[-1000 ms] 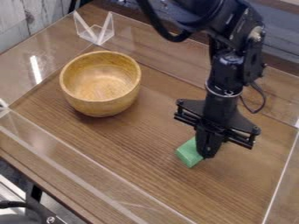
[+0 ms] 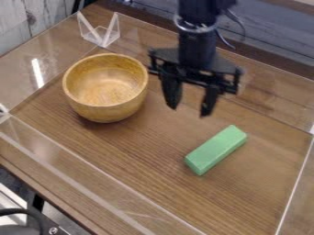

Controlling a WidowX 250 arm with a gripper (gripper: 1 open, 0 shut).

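The gripper [image 2: 189, 84], dark and motion-blurred, is raised over the upper middle of the wooden table, right of the tan bowl [image 2: 106, 86]; its fingers are open with nothing between them. A green block [image 2: 216, 151] lies flat on the table below and to the right of the gripper, apart from it.
A clear plastic object [image 2: 101, 29] stands at the back left. Dark cables or parts lie at the lower left edge. The wooden table [image 2: 135, 184] is bare across the front and right.
The gripper has risen and moved back, away from the green block, which now shows fully and sits where it was a second ago.
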